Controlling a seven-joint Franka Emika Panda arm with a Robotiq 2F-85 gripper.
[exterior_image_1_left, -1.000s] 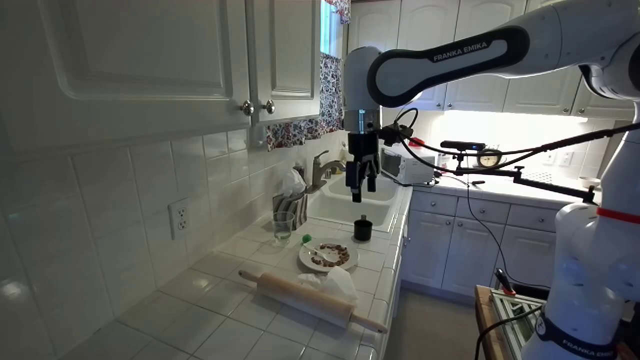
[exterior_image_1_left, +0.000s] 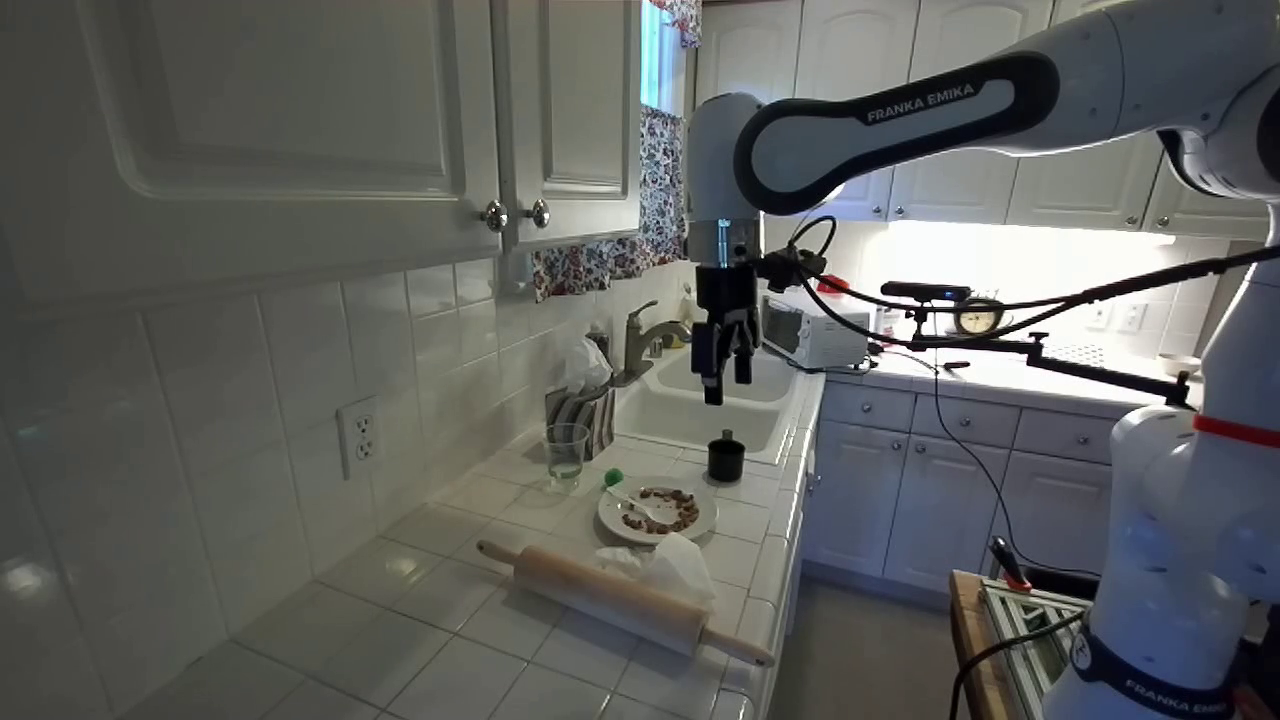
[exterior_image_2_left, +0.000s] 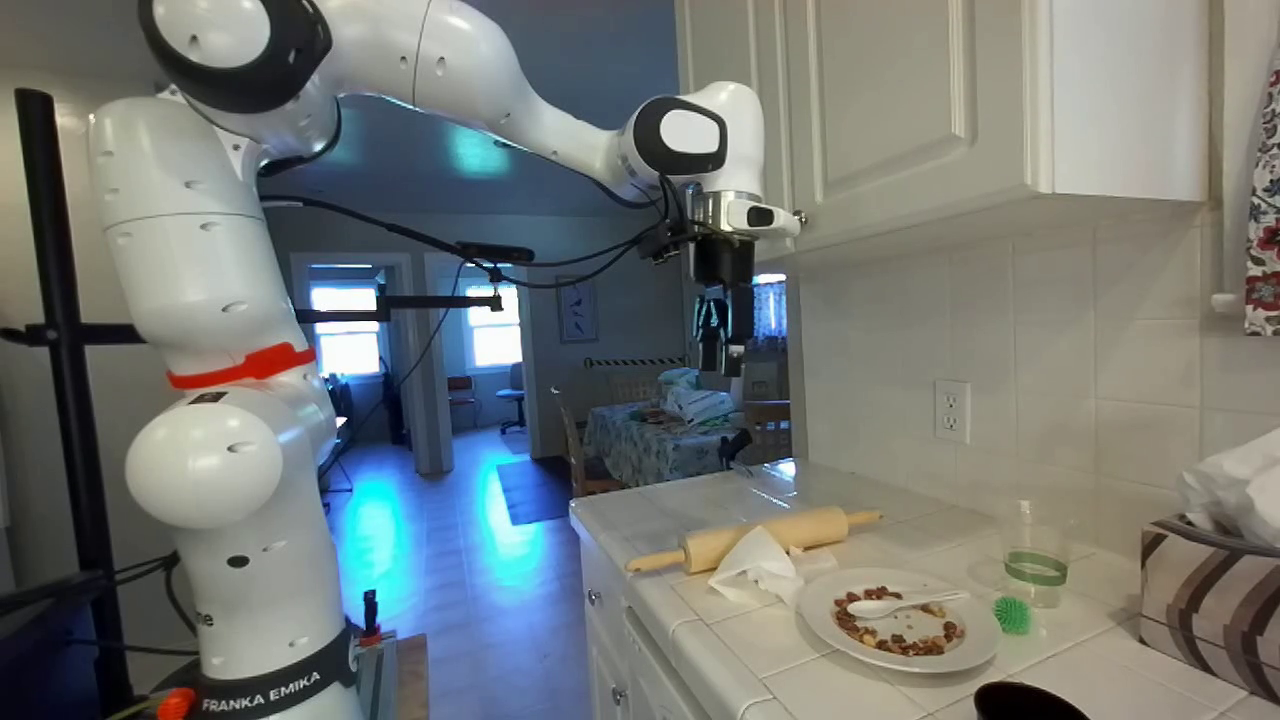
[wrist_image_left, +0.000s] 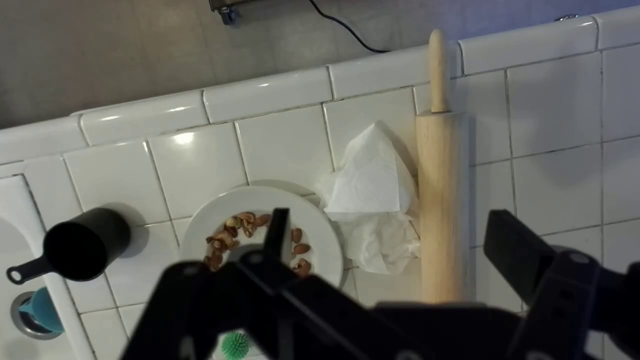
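High above the counter, my gripper (exterior_image_1_left: 728, 379) points downward, its fingers spread wide with nothing between them. From the wrist view, a wooden rolling pin (wrist_image_left: 441, 210) and crumpled white tissue (wrist_image_left: 369, 186) lie below the gap. Beside the tissue is a white plate (exterior_image_2_left: 822, 618) of nuts, with a white spoon (exterior_image_2_left: 906, 604) resting on it; one finger partly covers this plate in the wrist view. A black cup with a handle (wrist_image_left: 87, 243) stands near the sink. The green spiky ball (exterior_image_2_left: 1011, 616) sits by the plate, close to a clear cup (exterior_image_2_left: 1036, 564).
A striped tissue box (exterior_image_1_left: 581, 420) stands against the wall by the sink (exterior_image_1_left: 708, 416). Upper cabinets (exterior_image_1_left: 570, 114) hang over the counter's wall side. Bare tiles (exterior_image_1_left: 348, 642) lie beyond the rolling pin, and the counter's edge drops to the floor.
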